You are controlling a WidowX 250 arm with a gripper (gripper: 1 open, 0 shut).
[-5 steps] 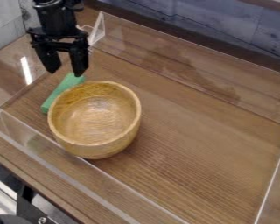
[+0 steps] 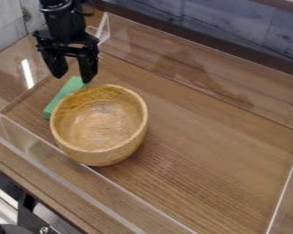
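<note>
My black gripper [image 2: 70,60] is at the upper left of the camera view, open, its fingers pointing down just above a green elongated object [image 2: 67,90]. That object lies on the wooden surface, partly behind a large yellow-tan bowl [image 2: 100,141], which sits in the left-centre foreground. I see nothing held between the fingers.
The wooden table [image 2: 216,155] is bare to the right of the bowl. A dark blue-grey wall or edge [image 2: 241,41] runs along the back right. Light rails border the surface at the left and lower left.
My gripper has shifted slightly to the right over the last second. The bowl and the green object look unmoved.
</note>
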